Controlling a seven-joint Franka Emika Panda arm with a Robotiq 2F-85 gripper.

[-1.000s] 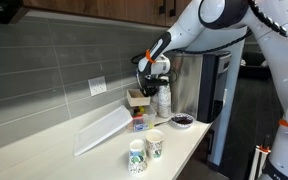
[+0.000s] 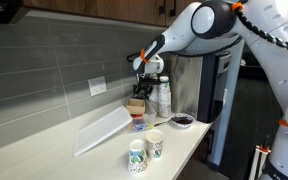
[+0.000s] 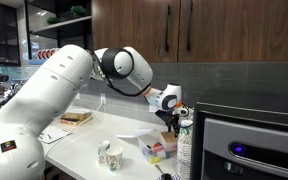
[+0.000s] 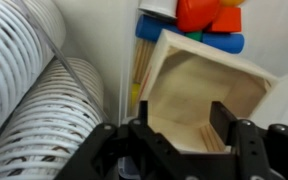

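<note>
A light wooden box (image 4: 189,85) with an open top lies below my gripper in the wrist view. The gripper's two dark fingers stand apart over the box, and nothing shows between them but the box's inside. In exterior view 1 the gripper (image 2: 140,93) is at the far end of the counter, just above the box (image 2: 136,105) and partly in front of it. Exterior view 2 shows the box (image 3: 169,138) near the back wall. Whether a finger touches the box wall cannot be told.
Coloured blocks (image 4: 196,15) lie beside the box. White ribbed stacks (image 4: 49,110) stand close on its other side. Two patterned cups (image 2: 137,156) and a bowl of dark pieces (image 2: 182,120) stand nearer. The counter's left front is clear.
Over the last second my gripper has moved a little left in exterior view 1, closer over the box. The cups and bowl have stayed put.
</note>
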